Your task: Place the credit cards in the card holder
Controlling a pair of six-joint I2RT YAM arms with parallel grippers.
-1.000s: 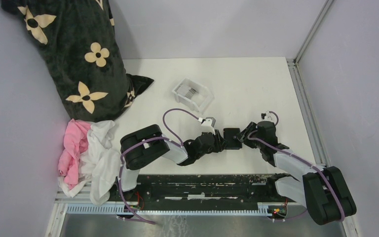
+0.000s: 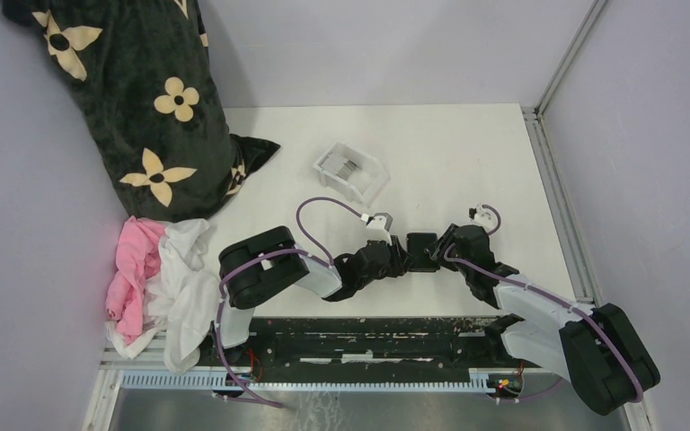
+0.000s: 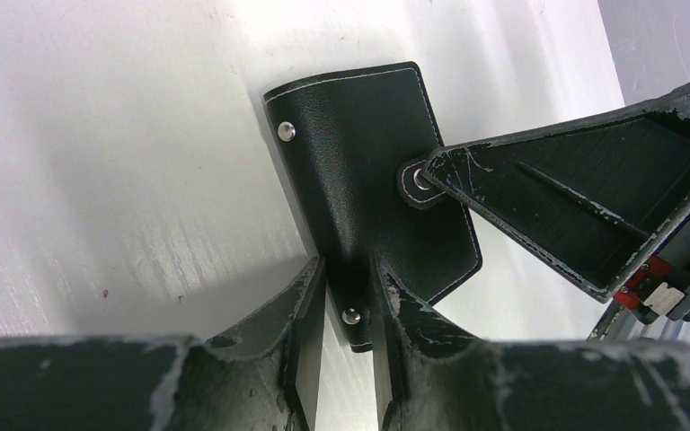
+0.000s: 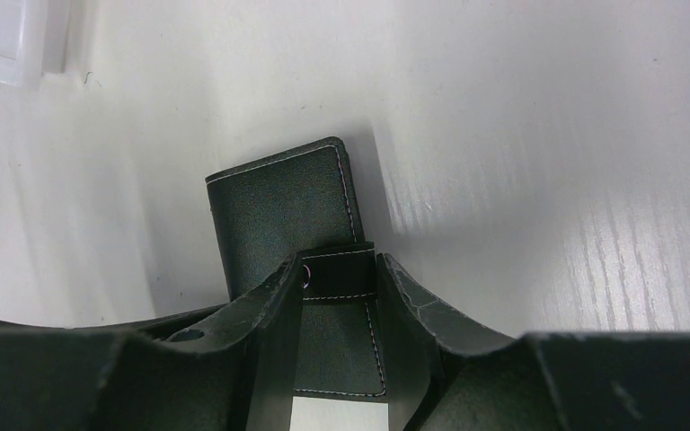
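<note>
The black card holder (image 2: 422, 250) lies closed on the white table between both grippers. In the left wrist view its snap tab and rivets show on the holder (image 3: 350, 153). My left gripper is at the riveted spine edge, fingers slightly apart with part of the holder visible between or behind them; whether they touch it I cannot tell. My right gripper stands open over the strap (image 4: 341, 272) on the opposite edge, the strap showing between its fingers. Grey-white cards (image 2: 340, 166) lie in the white tray (image 2: 373, 183).
The tray's corner (image 4: 22, 45) shows at the upper left of the right wrist view. Pink cloth (image 2: 135, 274), white cloth (image 2: 184, 287) and a dark flowered cushion (image 2: 144, 108) lie along the left side. The table's back right is clear.
My right gripper has moved slightly left, further over the holder. The left arm, the holder and the tray look unmoved.
</note>
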